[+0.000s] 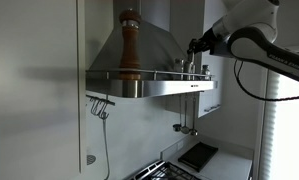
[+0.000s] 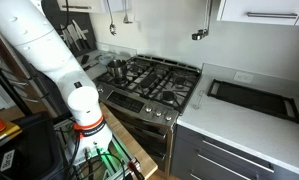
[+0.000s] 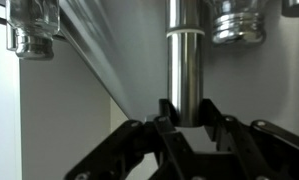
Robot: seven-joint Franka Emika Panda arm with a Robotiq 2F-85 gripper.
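Note:
In the wrist view, a shiny metal cylinder (image 3: 185,70) with a pale ring round it stands between the fingers of my gripper, which is shut on its near end. Exterior view 1 has the gripper (image 1: 197,46) above the right part of the range hood's railed ledge (image 1: 149,86), close to the small containers there. From that side the grip itself is too small to make out. Exterior view 2 shows the white arm (image 2: 61,65) at the left, but not the gripper.
Glass jars with metal lids flank the cylinder: one jar (image 3: 34,30) at left, another (image 3: 237,22) at right. A tall wooden mill (image 1: 129,45) stands on the ledge. Utensils hang below the hood. The stove (image 2: 154,85) and a black tray (image 2: 253,102) lie lower down.

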